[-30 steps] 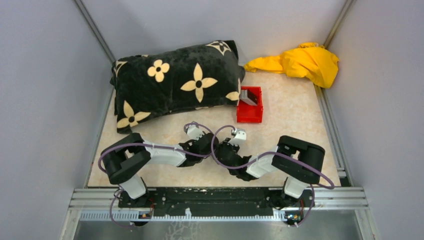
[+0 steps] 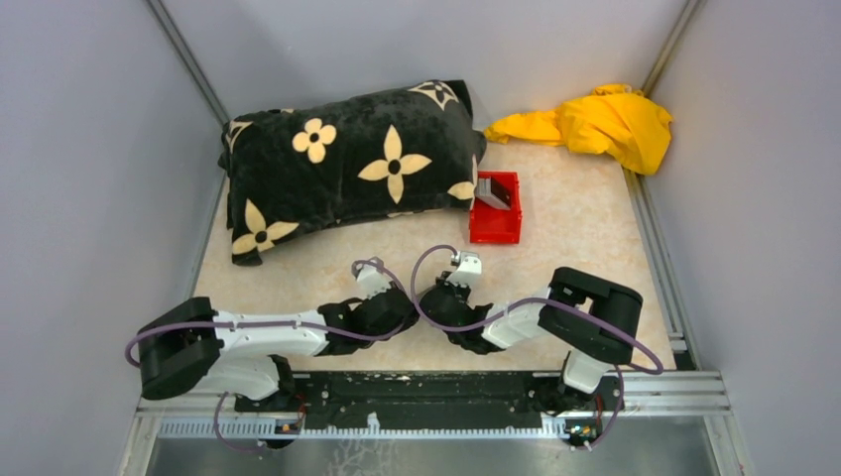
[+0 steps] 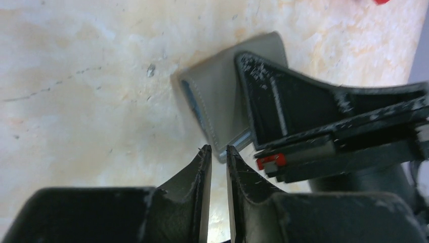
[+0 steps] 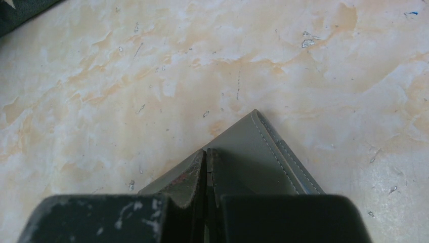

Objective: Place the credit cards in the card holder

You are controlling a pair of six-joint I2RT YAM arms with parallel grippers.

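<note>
A grey, stitched card holder (image 3: 217, 91) lies on the table. Along its edge, in the left wrist view, runs a bluish strip; I cannot tell whether that is a card. My left gripper is shut beside the holder's near corner, and nothing shows between its fingers. Over the holder (image 4: 248, 157) in the right wrist view, my right gripper is shut, its tips at the grey surface; no fold of it shows pinched between them. From the top, the arms hide the holder. No loose credit card can be made out.
At the back right stands a red box (image 2: 496, 226) with a grey and dark block (image 2: 494, 193) in it. Behind the arms is a big black flowered cushion (image 2: 347, 164), and a yellow cloth (image 2: 615, 127) lies far right. Bare table separates the arms from these.
The right arm has shifted slightly left.
</note>
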